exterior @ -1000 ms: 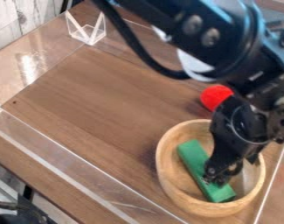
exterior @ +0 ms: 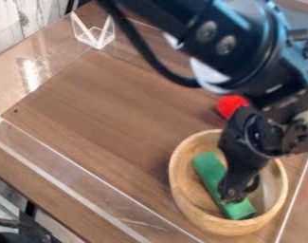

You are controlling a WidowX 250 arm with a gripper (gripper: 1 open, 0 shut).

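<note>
A wooden bowl (exterior: 194, 185) sits at the lower right of the table, holding a green block (exterior: 210, 178) that lies lengthwise inside it. The black gripper (exterior: 244, 185) reaches down from the upper right into the bowl, its lower end over the right part of the block; its fingertips are partly hidden and dark, though it appears open. A red object (exterior: 229, 104) lies behind the bowl, partly covered by the arm.
The wooden table (exterior: 105, 123) is clear to the left. A clear plastic piece (exterior: 93, 33) stands at the back left. Transparent strips run along the left and front edges.
The gripper has shifted slightly leftward within the space over the bowl. The block looks unmoved.
</note>
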